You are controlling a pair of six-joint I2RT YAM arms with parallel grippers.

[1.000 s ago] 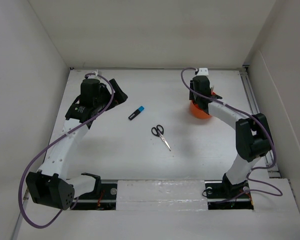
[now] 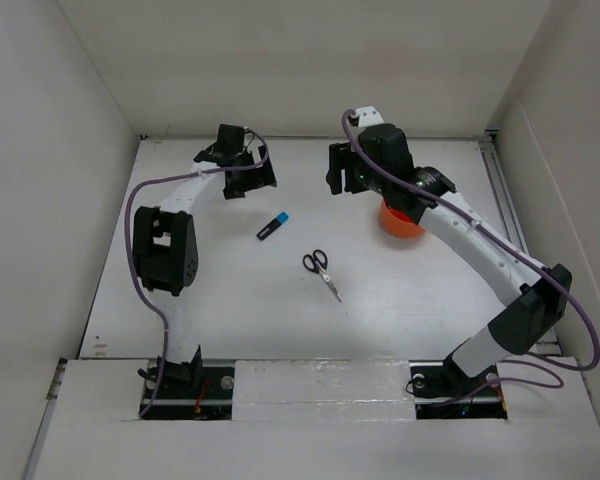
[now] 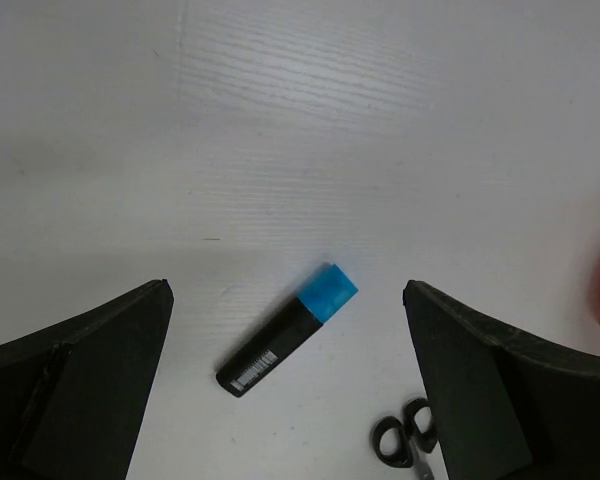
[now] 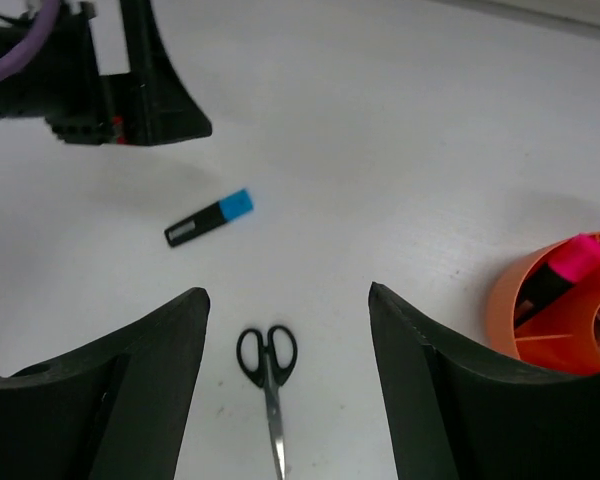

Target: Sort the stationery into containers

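A black marker with a blue cap (image 2: 272, 226) lies on the white table, between the open fingers of my left gripper as seen from its wrist camera, apart from them. Black-handled scissors (image 2: 322, 271) lie nearer the front. An orange round container (image 2: 401, 228) with compartments stands at the right; in the right wrist view it holds a pink-and-black item (image 4: 570, 266) and other items hard to make out. My right gripper is open above the table, left of the container, with nothing between its fingers.
The table (image 2: 200, 310) is bare at the front left. Walls rise at the back and both sides. The right arm reaches over the right part of the table, partly hiding the container in the top view.
My right gripper has risen from the orange container and moved left. My left arm has pulled up and toward the back, its gripper shifting toward the marker.
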